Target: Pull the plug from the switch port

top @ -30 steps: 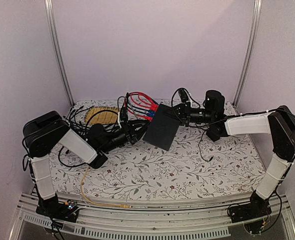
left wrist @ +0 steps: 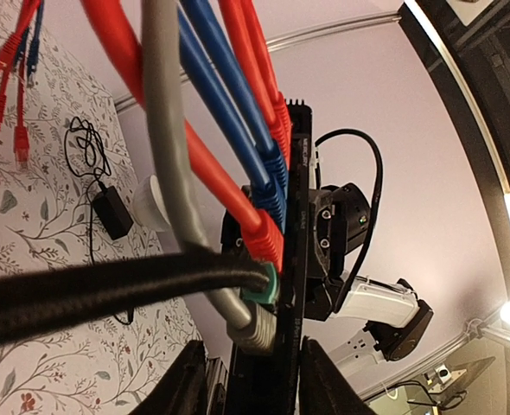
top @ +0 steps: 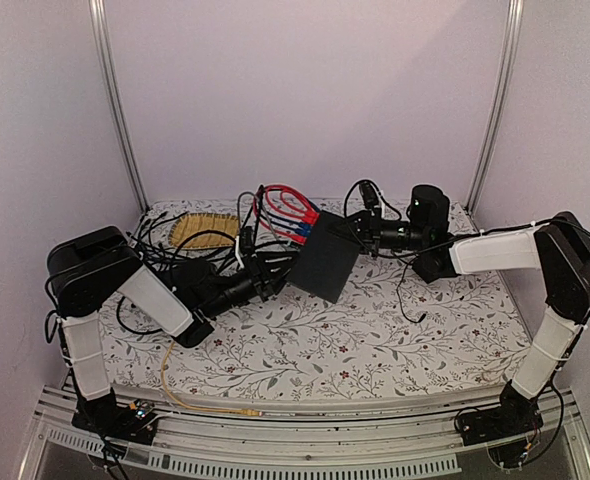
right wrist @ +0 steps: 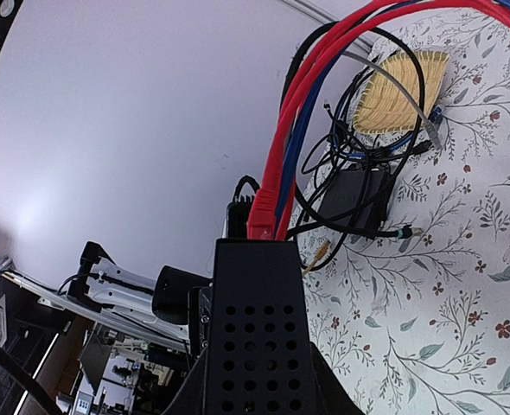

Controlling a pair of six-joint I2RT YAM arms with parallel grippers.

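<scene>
A black network switch [top: 325, 255] is held up tilted, with my right gripper [top: 363, 228] shut on it; its perforated side [right wrist: 259, 337] fills the lower middle of the right wrist view. Red, blue, grey and black cables run into its port row, among them a grey plug [left wrist: 251, 328] and a green-booted plug [left wrist: 260, 284] on a black cable. My left gripper is part open at the switch's lower left, its fingertips just below the grey plug, with no plug clearly between them.
A tan basket [top: 205, 228] and tangled black cables lie at the back left. A black adapter [left wrist: 111, 212] lies on the table. A thin yellow cable [top: 190, 403] runs along the front. The front middle of the patterned table is otherwise clear.
My left gripper and forearm have moved slightly down, toward the front, over the last second. The right arm and switch are nearly unchanged.
</scene>
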